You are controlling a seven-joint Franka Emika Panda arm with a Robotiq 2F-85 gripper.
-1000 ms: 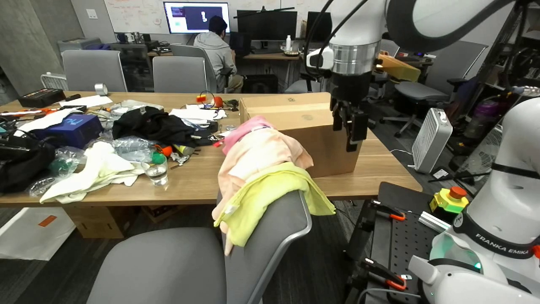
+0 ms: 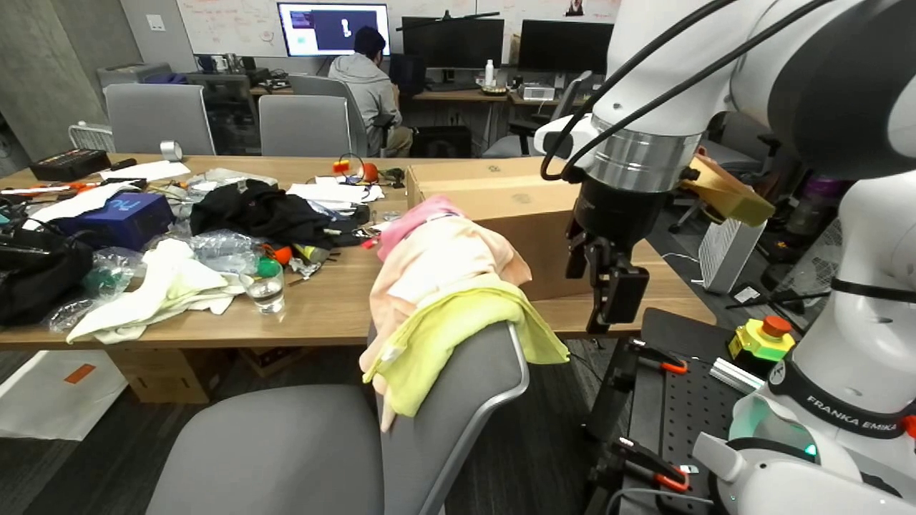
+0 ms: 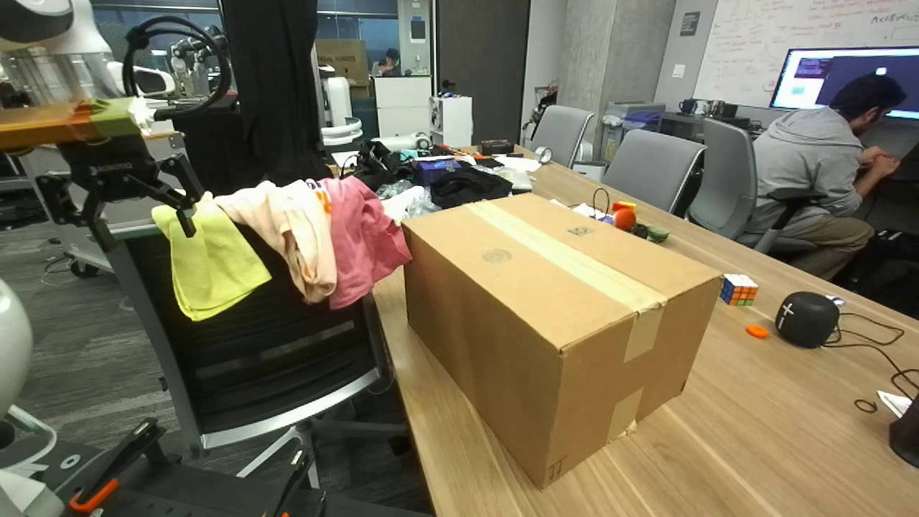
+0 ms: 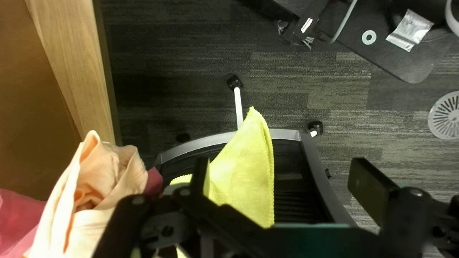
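Over the backrest of a grey chair (image 2: 464, 412) hang a yellow cloth (image 2: 446, 335), a peach cloth (image 2: 455, 253) and a pink cloth (image 3: 357, 241). My gripper is open, its fingers wide apart and holding nothing. In the wrist view the yellow cloth (image 4: 247, 172) lies below and partly between the fingers, with one finger covering part of it. The peach cloth (image 4: 109, 180) shows further left, outside the fingers. Exterior view 2 has the gripper (image 3: 148, 231) beside the yellow cloth's end of the backrest; whether a finger touches the cloth cannot be told.
A large cardboard box (image 3: 517, 293) stands on the wooden table (image 2: 343, 300) beyond the chair. Clutter, including a glass (image 2: 267, 296) and a white cloth (image 2: 167, 287), fills the table's left part. A black cart top (image 2: 700, 412) stands near my base.
The chair and the cloths on it look unchanged.
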